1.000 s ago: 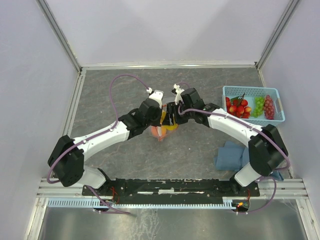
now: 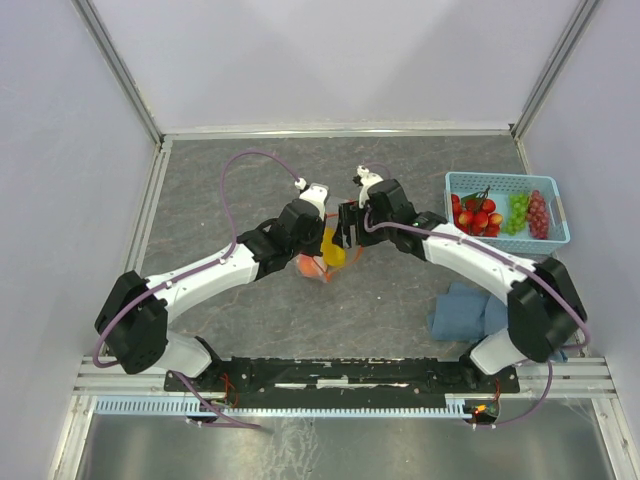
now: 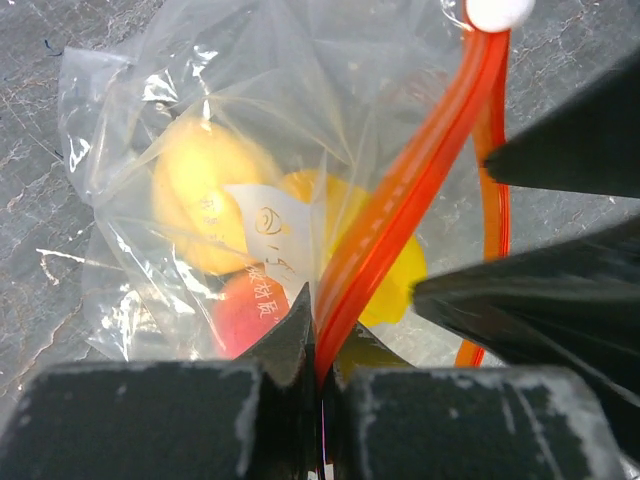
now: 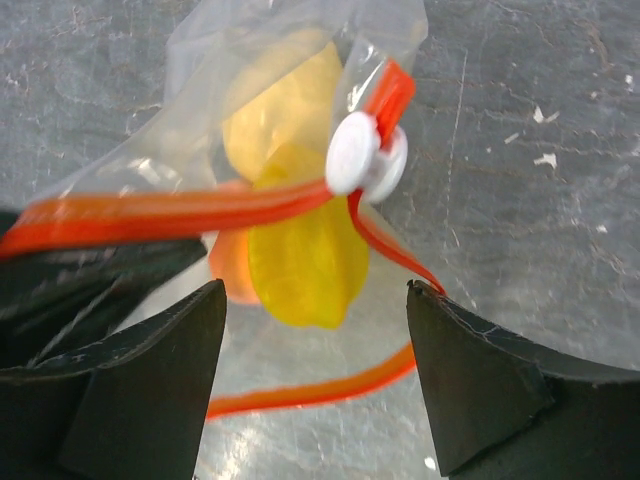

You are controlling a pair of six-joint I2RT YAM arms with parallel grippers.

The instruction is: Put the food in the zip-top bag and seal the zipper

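Note:
A clear zip bag (image 3: pixel 130 110) with an orange zipper edge (image 3: pixel 410 180) holds several yellow and orange-red pieces of food, among them a yellow one (image 4: pixel 305 250) and a reddish one (image 3: pixel 247 308). My left gripper is shut on the bag's orange edge. A white slider (image 4: pixel 365 158) sits on that edge. My right gripper stands open over the bag, its fingers apart on either side of the yellow food as seen in the right wrist view. The bag's mouth gapes, with two orange strips apart.
A pale blue basket (image 2: pixel 560 205) with red fruit (image 2: pixel 477 218), green grapes (image 2: pixel 517 212) and red grapes (image 2: pixel 538 215) stands at the right. Folded blue cloth (image 2: pixel 458 312) lies at the lower right. The table's left side is clear.
My right gripper has moved slightly right, away from the left one. The bag changed shape a little. My left arm has stayed in place.

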